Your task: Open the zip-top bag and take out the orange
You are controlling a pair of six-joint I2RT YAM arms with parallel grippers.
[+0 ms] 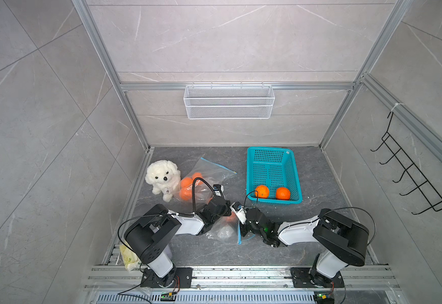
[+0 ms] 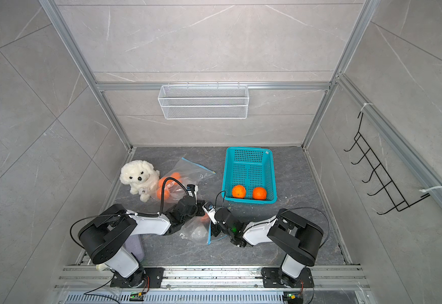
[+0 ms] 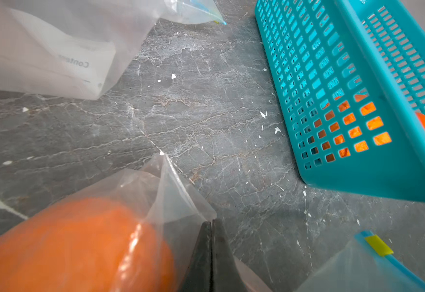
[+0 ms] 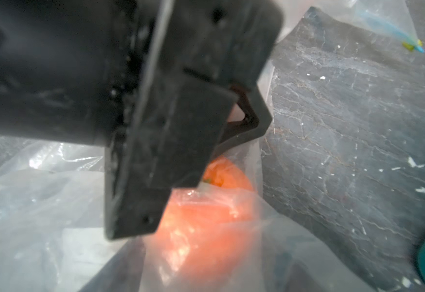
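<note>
A clear bag (image 1: 223, 232) with a blue zip strip (image 1: 239, 234) lies at the front middle, between the two grippers. In the right wrist view, an orange (image 4: 205, 233) shows through its film. My left gripper is shut, its tips against the bag film; whether film is pinched between them I cannot tell. My right gripper appears part open, its dark fingers (image 4: 117, 267) spread under film on either side of the orange. The left gripper's black body (image 4: 183, 126) hides part of that view.
A teal basket (image 1: 298, 177) with two oranges (image 1: 282, 193) stands at right. Another zip bag (image 1: 215, 174) with oranges lies behind the left arm, beside a white plush dog (image 1: 162, 177). Clear floor lies right of the basket.
</note>
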